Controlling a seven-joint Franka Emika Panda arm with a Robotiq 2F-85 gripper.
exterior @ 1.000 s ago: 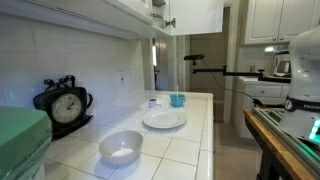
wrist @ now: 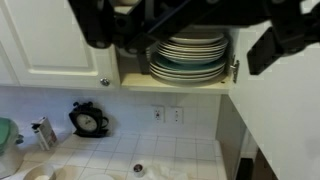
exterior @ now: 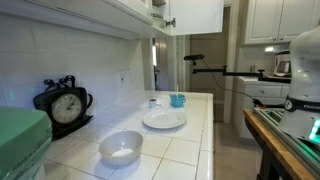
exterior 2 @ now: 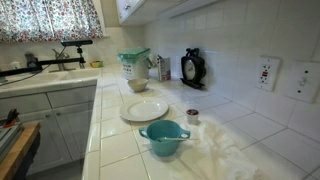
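Observation:
In the wrist view my gripper shows as dark, blurred shapes along the top, its fingers wide apart and nothing visible between them. Beyond it, an open cabinet holds stacked plates (wrist: 188, 70). On the counter in exterior view 1 are a grey-white bowl (exterior: 121, 148), a white plate (exterior: 164, 119) and a teal pot (exterior: 177, 100). Exterior view 2 shows the teal pot (exterior 2: 165, 138) nearest, with a small metal-looking cup (exterior 2: 193, 117) beside it and a white cloth (exterior 2: 222, 155) to the right. Neither exterior view shows the gripper.
A black clock (exterior: 64, 105) stands against the wall. The open cabinet door (exterior: 197, 17) juts out above the counter. A green-topped container (exterior: 22, 140) occupies the near left corner. White counter tiles (exterior 2: 112, 155) are otherwise bare along the front edge.

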